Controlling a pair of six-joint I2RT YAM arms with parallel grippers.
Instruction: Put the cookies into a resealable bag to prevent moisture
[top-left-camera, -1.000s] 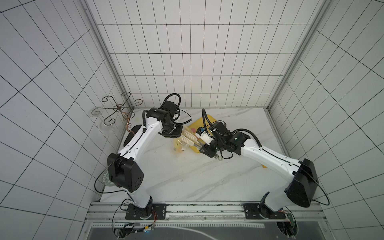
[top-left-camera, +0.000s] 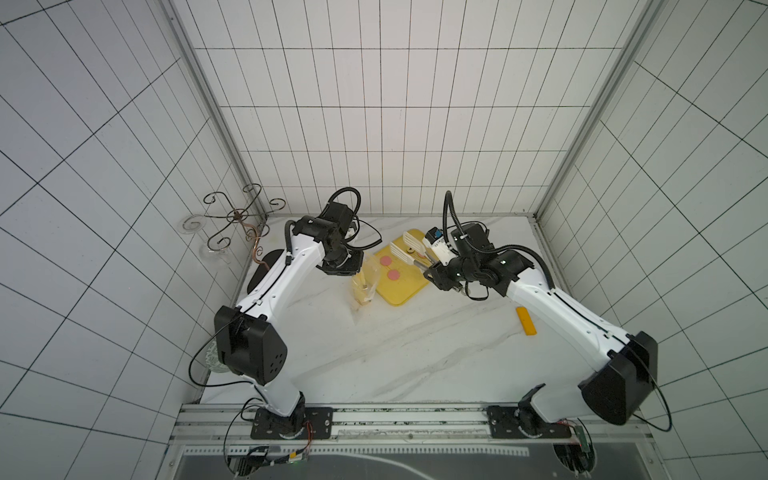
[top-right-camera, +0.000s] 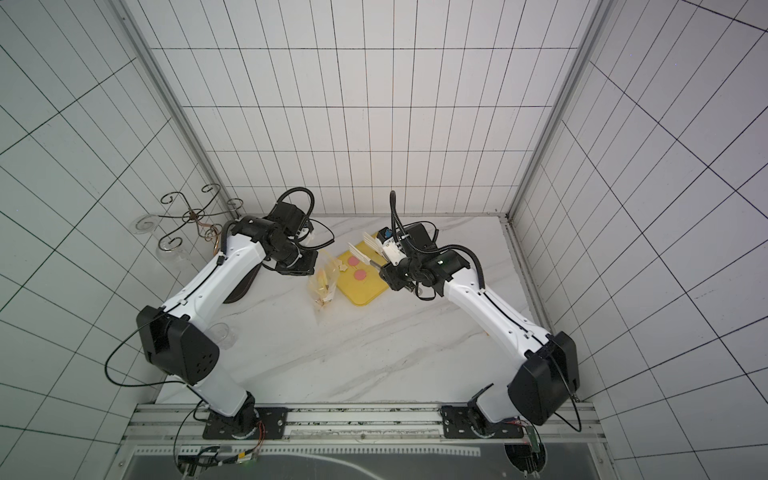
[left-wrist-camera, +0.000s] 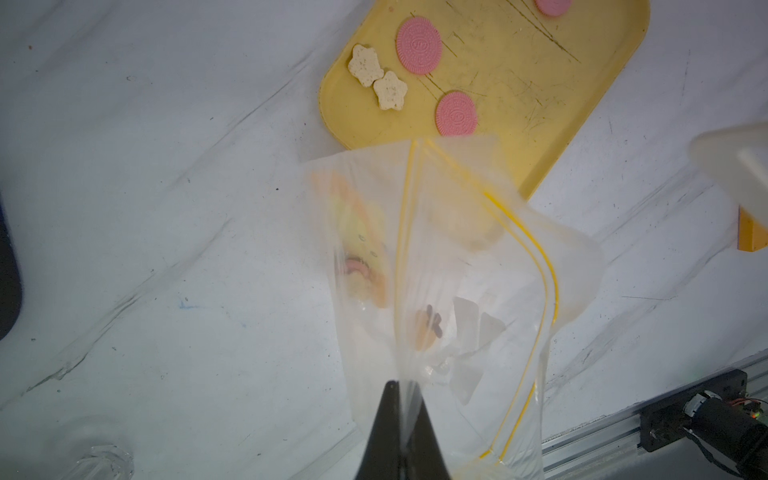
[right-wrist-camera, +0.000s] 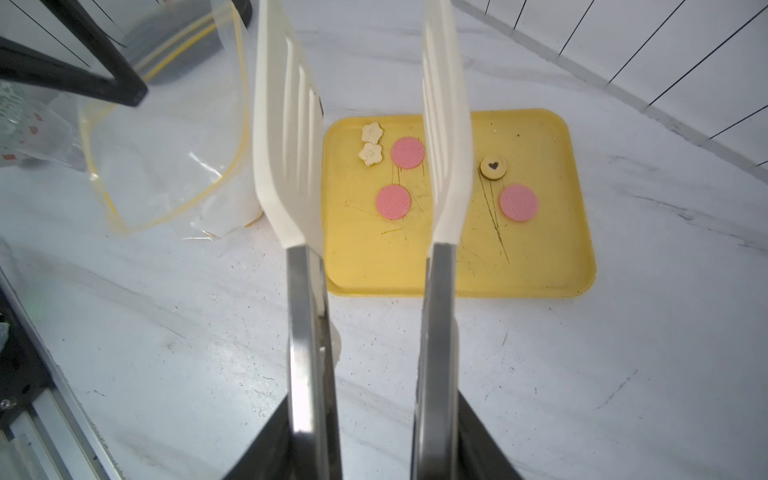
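Observation:
My left gripper is shut on the edge of a clear resealable bag (left-wrist-camera: 496, 344) with yellow seal strips. The bag's mouth gapes toward the right arm, and blurred cartoon figures (left-wrist-camera: 360, 240) show on its film. Beside it lies a yellow tray (right-wrist-camera: 376, 272) bearing two small star cookies (right-wrist-camera: 370, 153), pink round cookies (right-wrist-camera: 393, 201) and one round cookie with a dark heart (right-wrist-camera: 493, 167). Above the tray, my right gripper holds a pair of white-tipped metal tongs, their tips apart with nothing between them.
An orange block (top-left-camera: 525, 321) rests on the table at the right. At the left are a dark object (top-left-camera: 264, 272), a scrolled metal stand (top-left-camera: 237, 216) and a clear glass (top-right-camera: 221, 334). The front middle of the table is clear.
From beside the bag, my right gripper has moved right and back over the tray, uncovering pink cookies there. The left arm has stayed in place with the bag.

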